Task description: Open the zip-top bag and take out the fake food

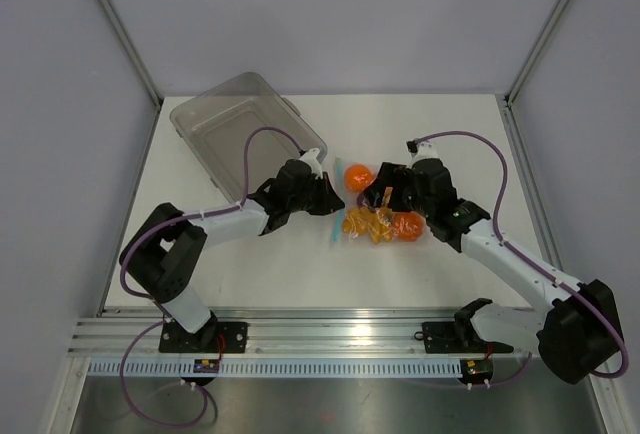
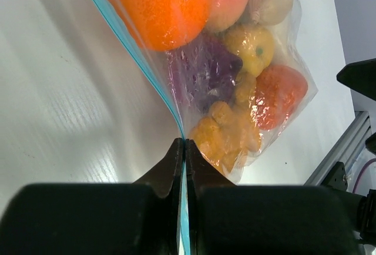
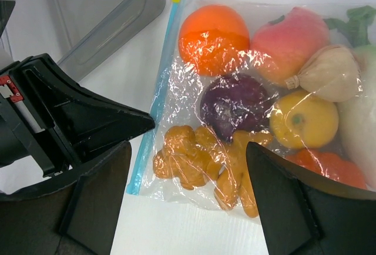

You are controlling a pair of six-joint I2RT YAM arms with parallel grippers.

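The clear zip bag lies right of the table's middle, its blue zip strip along the left side. Through the film show an orange, a purple piece, a yellow fruit, brown nugget-like pieces and a red piece. My left gripper is shut on the blue strip, pinching this edge of the bag between its fingertips. Above the bag, my right gripper stands open with nothing between its fingers. The bag's far right end is cut off in the right wrist view.
An empty grey plastic bin sits at the back left, close to the left gripper. Clear white table lies in front of the bag, with more at the back right.
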